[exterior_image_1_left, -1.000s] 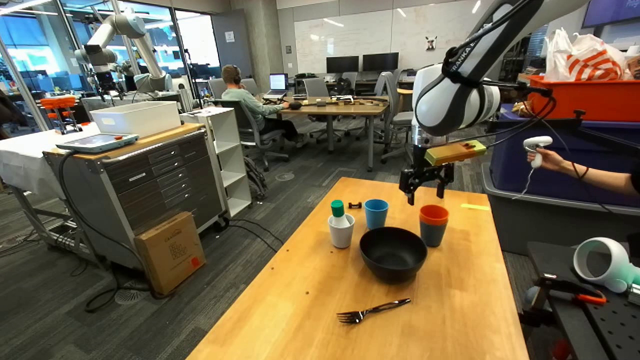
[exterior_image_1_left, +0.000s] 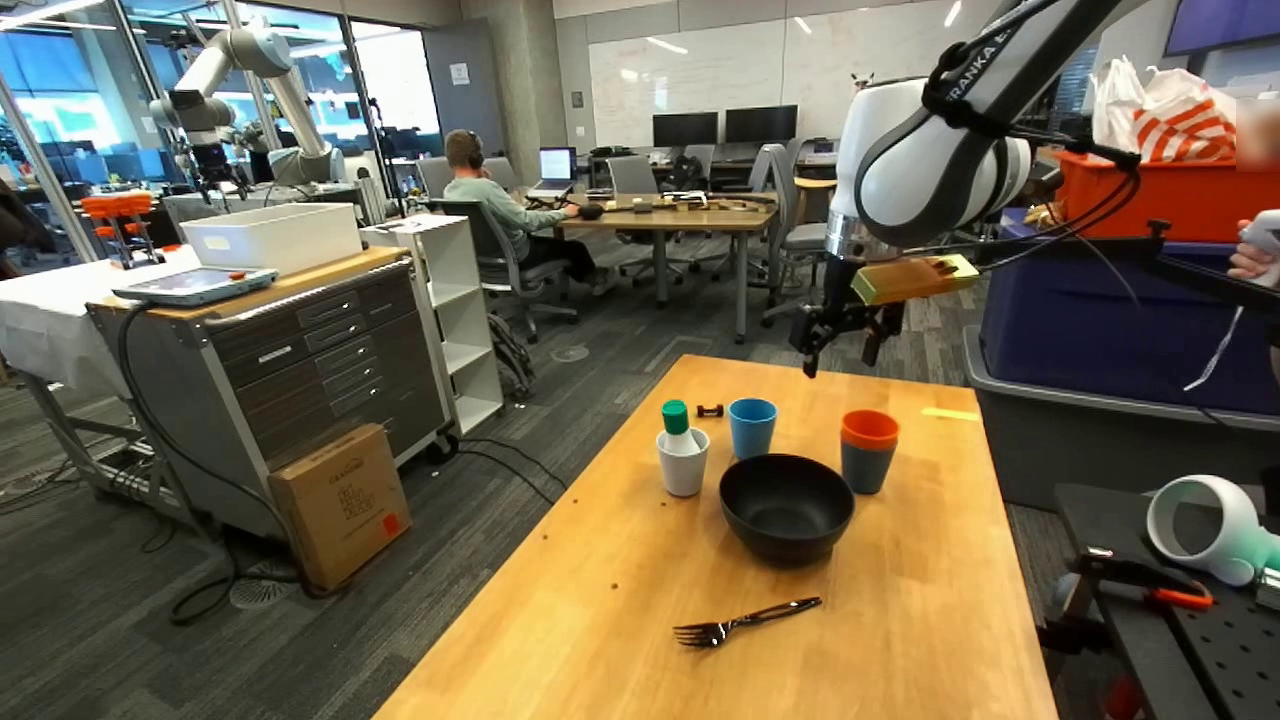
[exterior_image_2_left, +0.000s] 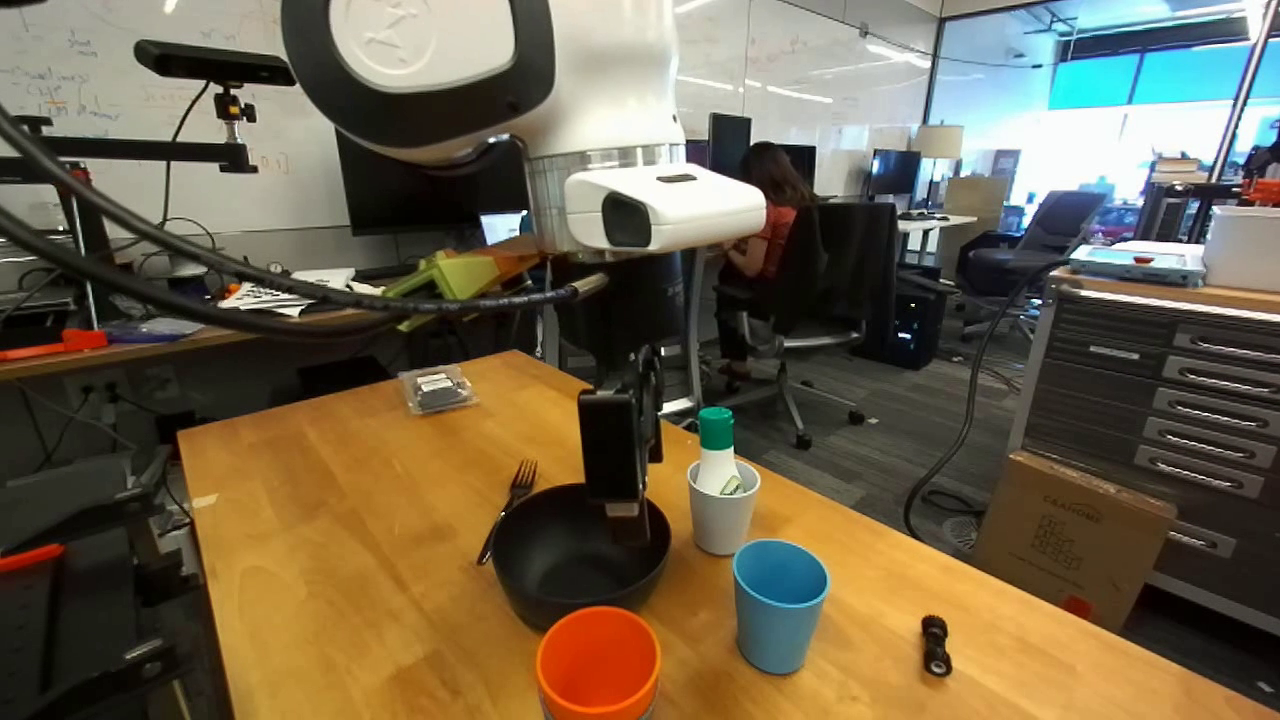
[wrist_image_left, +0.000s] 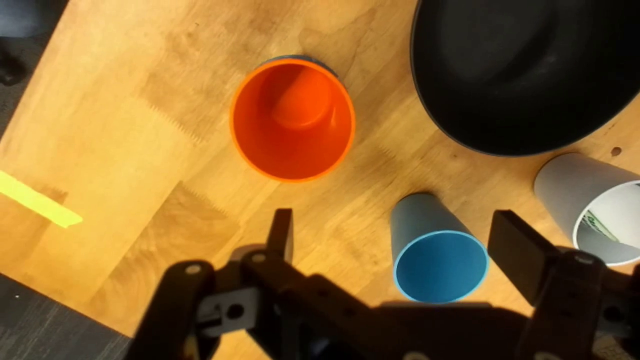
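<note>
High over the far part of the table, my gripper (exterior_image_1_left: 842, 364) stands open, its fingers wide apart and nothing between them. Below it an orange cup (wrist_image_left: 292, 120) is nested in a dark grey cup (exterior_image_1_left: 865, 468). The blue cup (wrist_image_left: 439, 264) stands upright; the wrist view shows it beneath the fingers, nearer the right finger. A black bowl (exterior_image_1_left: 787, 509) sits in front of these cups. Beside the bowl, a white cup (exterior_image_2_left: 722, 528) holds a green-capped bottle (exterior_image_2_left: 716, 444). No cup touches the gripper.
A black fork (exterior_image_1_left: 746, 623) lies on the near side of the bowl. A small black dumbbell-shaped object (exterior_image_2_left: 936, 646) rests near the table's edge. Yellow tape (wrist_image_left: 39, 201) marks the tabletop (exterior_image_1_left: 936, 600), which has a small plastic package toward the near end.
My gripper has risen, and the arm has tilted slightly, away from the orange and grey cups. The tabletop objects have not moved. The hand with the white controller has shifted right.
</note>
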